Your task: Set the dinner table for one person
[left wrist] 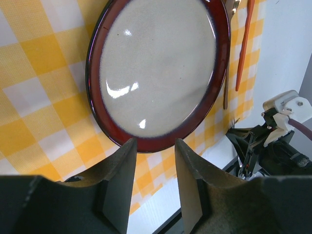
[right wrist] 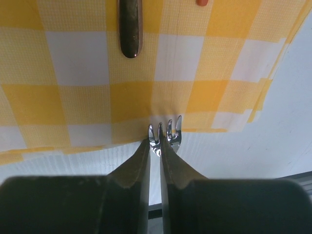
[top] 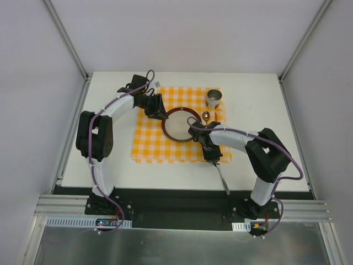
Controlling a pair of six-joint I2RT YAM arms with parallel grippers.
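Observation:
A dark-rimmed plate (top: 177, 125) lies on the yellow checked mat (top: 146, 149), with a spoon (top: 206, 117) and orange-red utensil (left wrist: 243, 46) to its right and a metal cup (top: 214, 98) at upper right. My left gripper (top: 159, 115) hovers left of the plate, fingers apart and empty in the left wrist view (left wrist: 156, 144). My right gripper is at the mat's front edge over a fork (top: 220, 178), fingertips close together at its tines (right wrist: 174, 134); whether they grip it is unclear. The fork's handle extends onto the white table.
White table (top: 99, 171) is clear at the front left and the back right (top: 256, 99). The table's front edge is near the fork's handle end. Walls surround the workspace.

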